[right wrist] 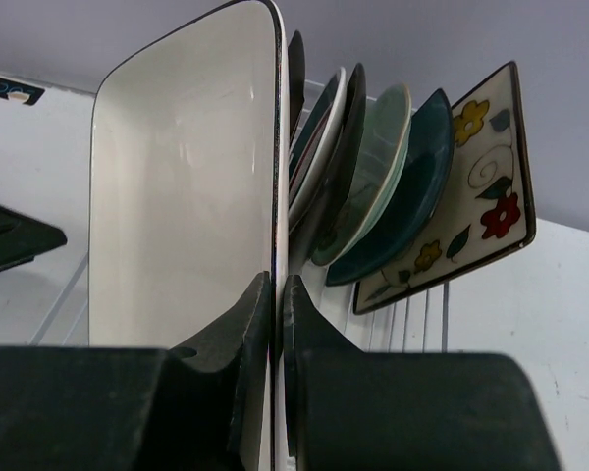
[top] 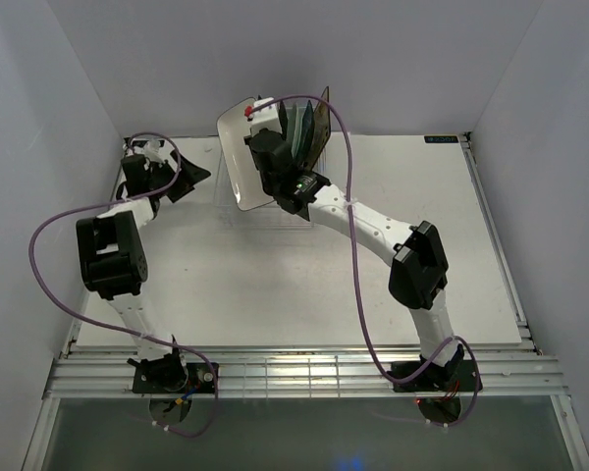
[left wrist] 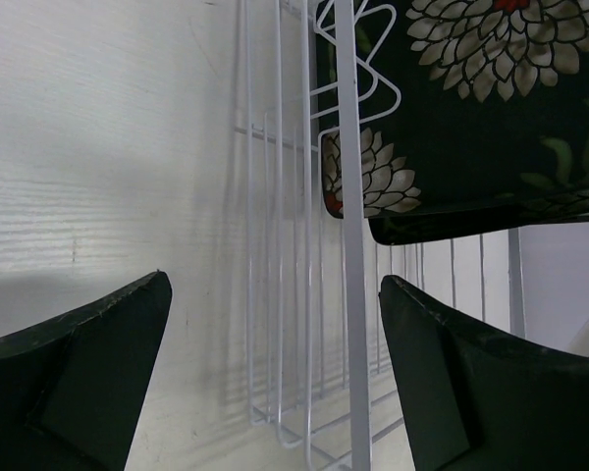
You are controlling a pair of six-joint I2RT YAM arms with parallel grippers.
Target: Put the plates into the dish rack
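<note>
A white plate [top: 240,162] is held upright over the left part of the dish rack [top: 265,224]. My right gripper is shut on its edge; the white plate [right wrist: 182,196] fills the left of the right wrist view. Beside it several plates stand upright in the rack: green [right wrist: 371,157], teal [right wrist: 412,196], a flowered square one [right wrist: 489,167] and others. My left gripper stands open at the rack's left side, nothing held; in its view the wire rack and a dark flowered plate [left wrist: 471,128] show.
The white table [top: 393,177] is clear right of the rack and in front of it [top: 226,294]. Grey walls close in the back and both sides.
</note>
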